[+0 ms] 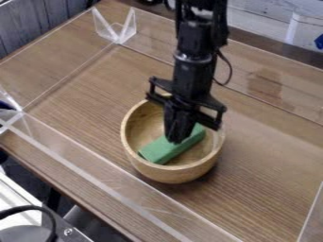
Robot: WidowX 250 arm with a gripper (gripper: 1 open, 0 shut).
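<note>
A round light wooden bowl (155,164) sits on the wooden table with a green block (163,149) lying inside it. The black arm comes down from the top, and its gripper (180,123) is over the bowl at the upper end of the block. The fingertips are low in the bowl and close together; whether anything is between them is hard to tell, as the gripper's body hides part of the block.
The wooden table (89,104) is open left and right of the bowl. Clear plastic walls stand along the left and at the back. A cable and metal fitting lie at the lower left corner, off the table.
</note>
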